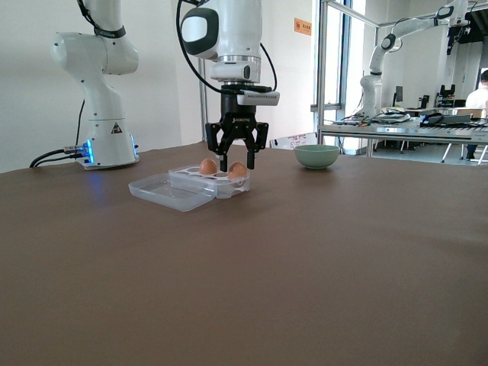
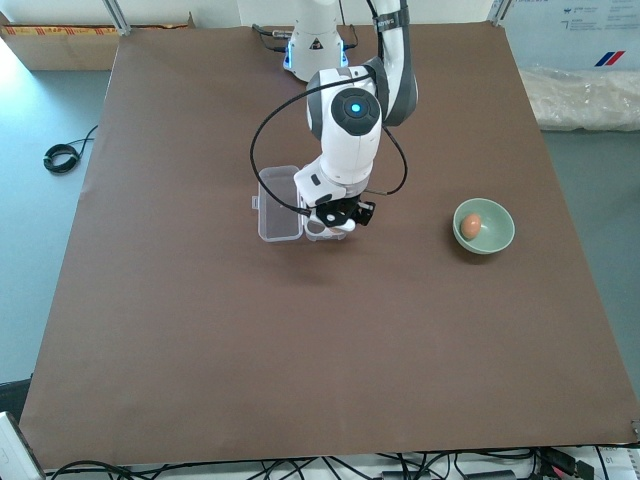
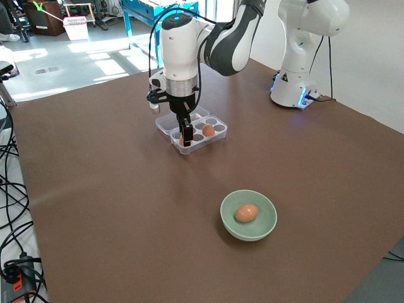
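Observation:
My gripper (image 1: 236, 160) hangs just over the clear egg carton (image 3: 213, 136), its black fingers spread open with nothing seen held between them. In the top view two eggs sit in the carton, one egg (image 1: 208, 167) to the left of the fingers and another egg (image 1: 238, 171) by the right finger; in the left view the gripper mostly hides them. The carton's lid (image 2: 278, 220) lies open beside it. A pale green bowl (image 3: 249, 227) with one egg (image 3: 247, 213) in it stands apart from the carton, to the right in the left view.
The brown table (image 2: 320, 340) is clear across its front. The robot's white base (image 1: 110, 141) stands at the back. Cables (image 2: 100, 468) run along the table's front edge outside the work surface.

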